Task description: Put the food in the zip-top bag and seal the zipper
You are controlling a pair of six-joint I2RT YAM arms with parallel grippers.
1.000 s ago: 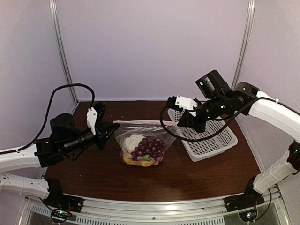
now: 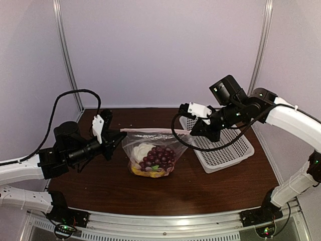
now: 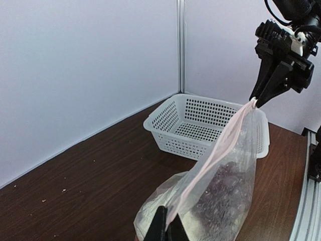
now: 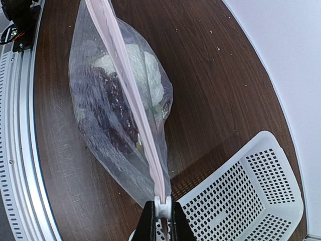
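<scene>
A clear zip bag [image 2: 176, 142] hangs between my two grippers, its pink zipper strip [image 2: 153, 130] stretched nearly level along the top. Inside show dark red grapes [image 2: 159, 156], a white rounded food [image 2: 142, 151] and something yellow [image 2: 146, 173] at the bottom. My left gripper is shut on the strip's left end, only thin film between its fingers. At the strip's other end, a small white slider [image 4: 163, 206] sits between the fingers of my right gripper, which is shut on it. Whether the zipper track is closed cannot be made out.
An empty white perforated basket [image 2: 225, 150] stands on the right of the table, partly beneath my right arm. The brown table [image 2: 125, 196] is bare in front of the bag and behind it. Pale walls enclose the back and sides.
Both arms hold the same place as about a second ago. The bag has barely stirred, with at most a slight shift in its lower part.
</scene>
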